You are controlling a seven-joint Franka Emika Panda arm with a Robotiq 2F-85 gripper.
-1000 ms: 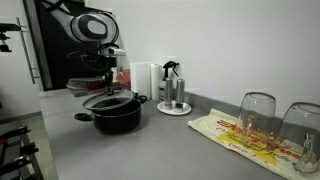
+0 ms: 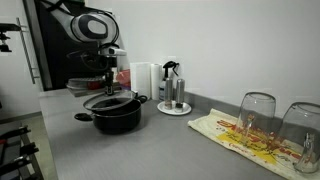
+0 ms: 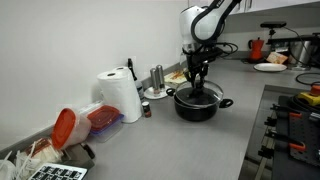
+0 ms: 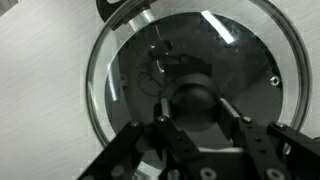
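Note:
A black pot with two side handles stands on the grey counter. Its glass lid, round with a metal rim and a black knob, lies over the pot and looks tilted and off-centre in both exterior views. From above, my gripper is shut on the lid's knob, one finger on either side of it. Through the glass in the wrist view the dark inside of the pot shows. In the second exterior view the gripper hides part of the lid.
Two upturned glass jars stand on a patterned cloth at the right. Behind the pot are a paper towel roll, tall grinders and a white plate. A red container stands farther along. The front counter is clear.

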